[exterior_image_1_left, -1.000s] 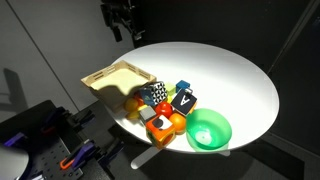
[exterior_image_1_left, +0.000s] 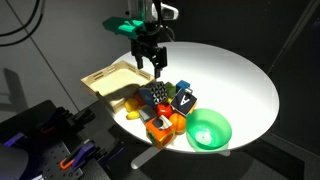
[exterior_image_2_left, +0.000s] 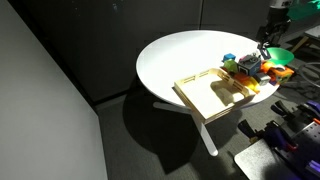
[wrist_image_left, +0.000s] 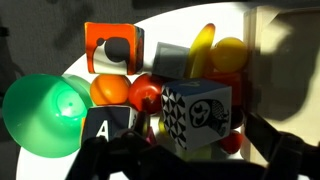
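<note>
My gripper (exterior_image_1_left: 147, 71) stands open above the pile of toys, its fingers pointing down. Directly under it in the wrist view is a checkered block (wrist_image_left: 198, 115) with a black-and-white animal picture on one face; the gap between the fingers spans it, and I see nothing gripped. To its left sits a black-and-white block (wrist_image_left: 108, 122) with a letter A. An orange picture block (wrist_image_left: 114, 48) lies farther up in that view, with a grey block (wrist_image_left: 170, 60) close to the checkered one. Red and orange round pieces (wrist_image_left: 147, 93) and a yellow banana-like piece (wrist_image_left: 203, 45) crowd around.
A green bowl (exterior_image_1_left: 209, 129) stands on the right of the pile in exterior view 1. A shallow wooden tray (exterior_image_2_left: 207, 98) lies on the pile's other side, its inside empty. The white round table (exterior_image_1_left: 235, 85) is clear behind.
The arm has swung rightward and down in exterior view 1, from behind the tray to above the toy pile. The toys, bowl and tray appear unmoved.
</note>
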